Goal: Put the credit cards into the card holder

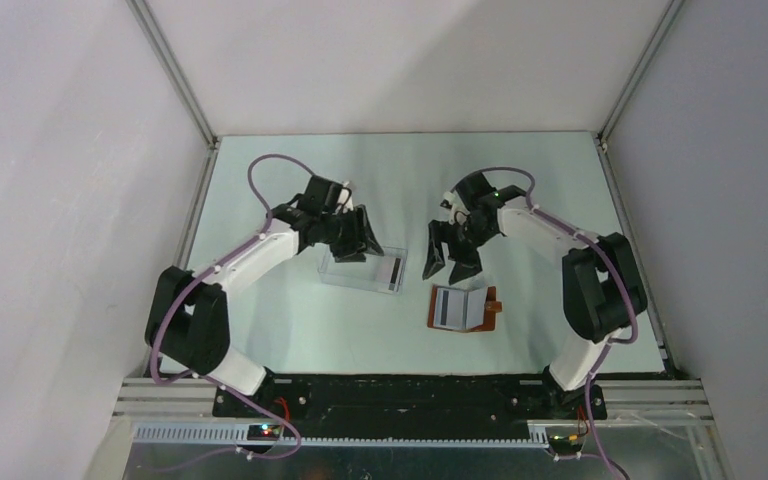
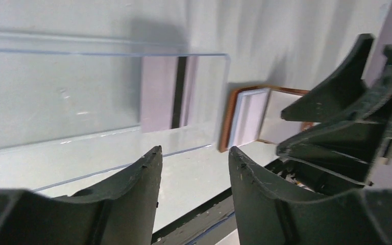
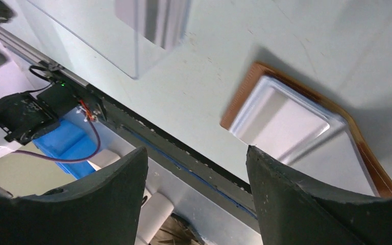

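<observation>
A clear tray point(image 1: 335, 277) holds pink cards with a dark stripe point(image 2: 157, 94) near its right end. My left gripper is above that tray, its fingers apart with nothing between them. The brown card holder point(image 1: 490, 320) lies right of the tray, folded open, with pale sleeves point(image 3: 280, 122) in it. My right gripper is above and behind the holder, open and empty.
The pale table point(image 1: 280, 335) is clear around both objects. The dark front rail point(image 1: 400, 400) runs along the near edge. The two grippers are fairly close together near the middle.
</observation>
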